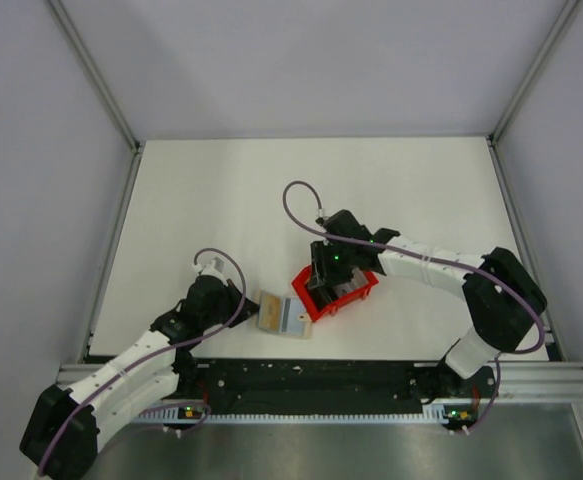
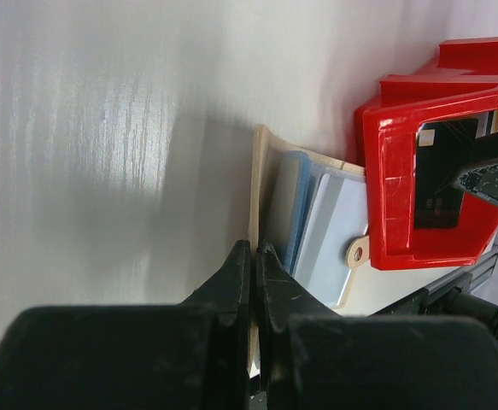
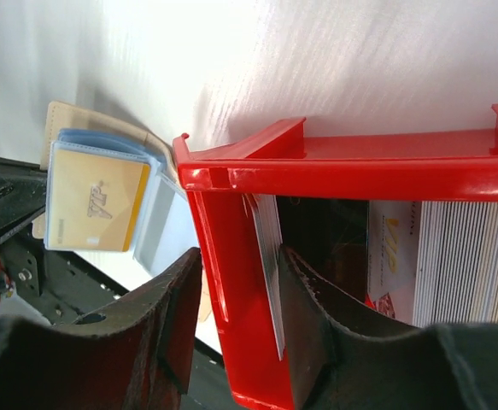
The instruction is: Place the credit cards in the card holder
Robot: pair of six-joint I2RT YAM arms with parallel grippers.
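Observation:
The card holder (image 1: 284, 314), a beige folder with clear-blue sleeves and a gold card (image 3: 95, 201) in one of them, lies open near the table's front. My left gripper is shut on its thin tan edge. In the right wrist view my right gripper stands part open, straddling the near end wall of the red card box (image 3: 223, 299). One finger is outside that wall, the other inside. A pale card (image 3: 270, 265) seen nearly edge-on leans at that wall between the fingers; no grip on it shows.
Inside the box are a dark card (image 3: 325, 231), a whitish card (image 3: 394, 248) and several more edge-on. The box stands close beside the holder's right side. The table (image 1: 221, 190) behind is bare.

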